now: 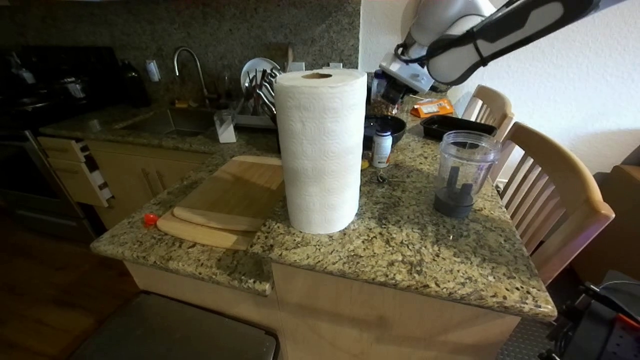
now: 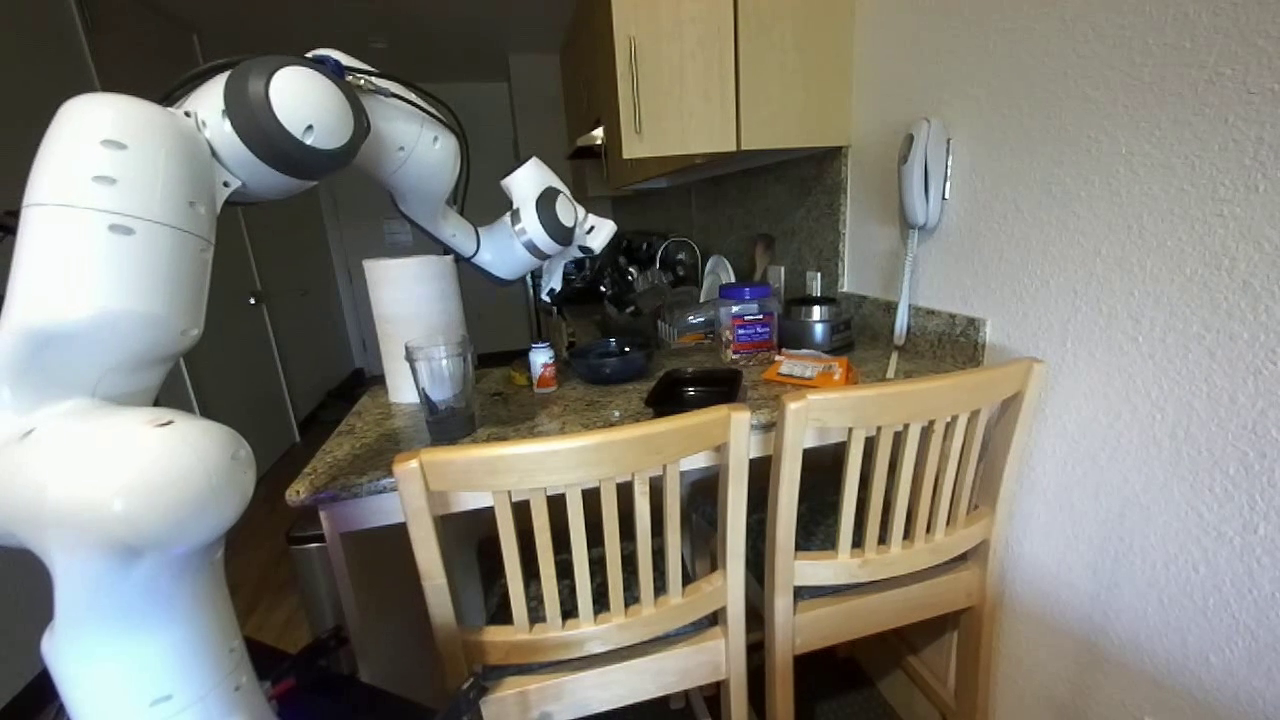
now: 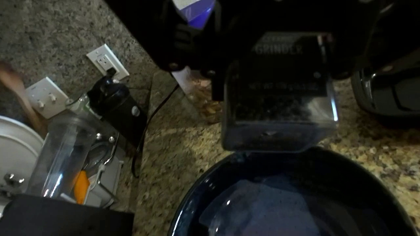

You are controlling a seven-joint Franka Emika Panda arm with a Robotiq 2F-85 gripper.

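A clear, squarish grinder (image 3: 281, 102) with dark contents and the printed word "GRINDER" is gripped in my gripper. The fingers are dark and partly lost in shadow in the wrist view. Below the grinder's end lies a dark round bowl (image 3: 189, 202), with something clear and glossy inside; its near side runs out of the frame. In exterior view 1 the gripper (image 1: 394, 91) is tilted over the same bowl (image 1: 393, 125), which the paper towel roll partly covers. Exterior view 2 has the arm's end above and left of the bowl (image 2: 609, 360).
A paper towel roll (image 1: 321, 156) and a blender cup (image 1: 463, 174) stand nearer the counter's front. Beside the bowl are a white bottle (image 1: 381, 149) and a black tray (image 1: 457, 127). A nut jar (image 2: 747, 324) and an orange bag (image 2: 810, 370) lie farther along.
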